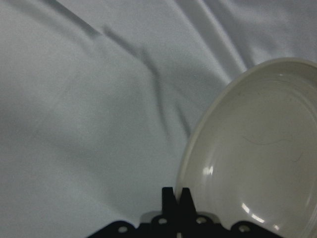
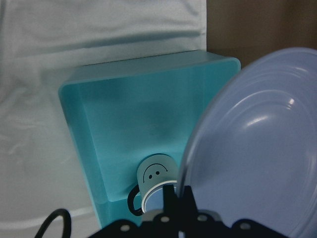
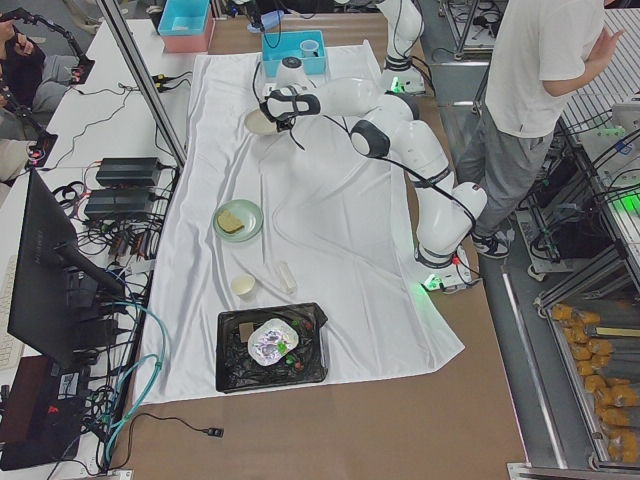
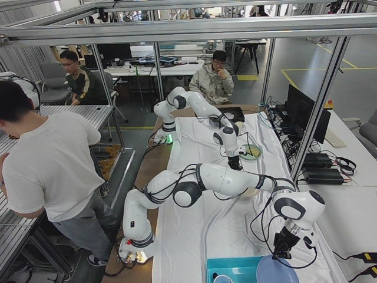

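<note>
My left gripper is at the rim of a cream bowl (image 1: 252,153) on the white cloth; its fingertips sit close together on the rim, seemingly pinching it. My right gripper is shut on the edge of a blue plate (image 2: 252,153), held over or beside a turquoise bin (image 2: 124,124). A cup (image 2: 158,173) with a smiley face and black handle lies in that bin.
A green plate (image 3: 250,225) with a yellow sponge (image 3: 228,220), a small cup (image 3: 243,285), a white object (image 3: 287,277) and a black tray (image 3: 270,370) occupy the cloth's nearer part. A person stands beside the table.
</note>
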